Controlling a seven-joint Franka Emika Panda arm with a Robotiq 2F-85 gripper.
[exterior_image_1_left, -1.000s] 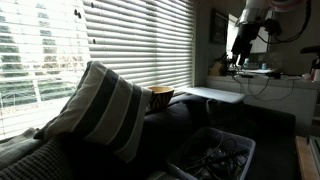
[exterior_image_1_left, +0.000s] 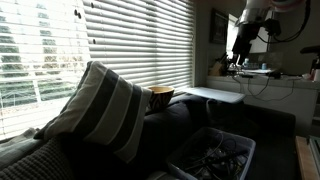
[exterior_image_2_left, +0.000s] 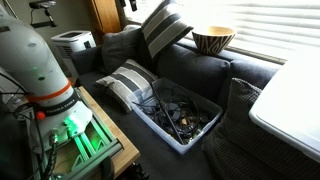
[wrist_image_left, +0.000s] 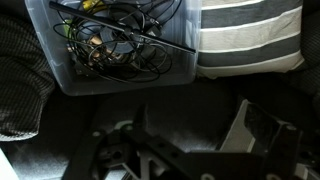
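Observation:
High above the sofa, my gripper (exterior_image_1_left: 240, 60) hangs at the upper right of exterior view 1, well clear of everything below. In the wrist view the gripper is a dark shape along the bottom; its fingers seem to stand wide apart, with nothing visible between them. A clear plastic bin (exterior_image_2_left: 208, 127) full of tangled black cables (wrist_image_left: 118, 45) rests on the dark sofa. Beside it lies a striped cushion (wrist_image_left: 248, 35). A second striped cushion (exterior_image_1_left: 103, 110) leans near the window.
A patterned bowl (exterior_image_2_left: 213, 39) sits on the sofa back by the blinds. At the right of exterior view 2 is a white board (exterior_image_2_left: 292, 105), with a dark knitted cushion (exterior_image_2_left: 245, 130) beside it. Bare dark sofa seat (wrist_image_left: 185, 105) shows below the bin in the wrist view.

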